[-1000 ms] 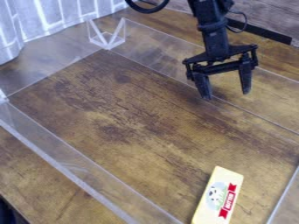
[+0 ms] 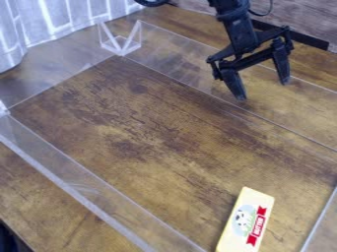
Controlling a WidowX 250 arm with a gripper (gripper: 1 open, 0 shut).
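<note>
My black gripper [image 2: 259, 74] is at the upper right of the camera view, its two fingers spread open above the wooden surface with nothing between them. A pale yellow rectangular item [image 2: 245, 220] with a red label and a small white animal picture lies at the lower right, well apart from the gripper.
Clear plastic walls [image 2: 79, 182] border the wooden work area [image 2: 145, 138]. A small clear angular object [image 2: 120, 44] sits at the upper left, near a white curtain [image 2: 30, 34]. The middle of the surface is clear.
My gripper has shifted slightly upward in the view and tilted a little. The yellow item has not moved.
</note>
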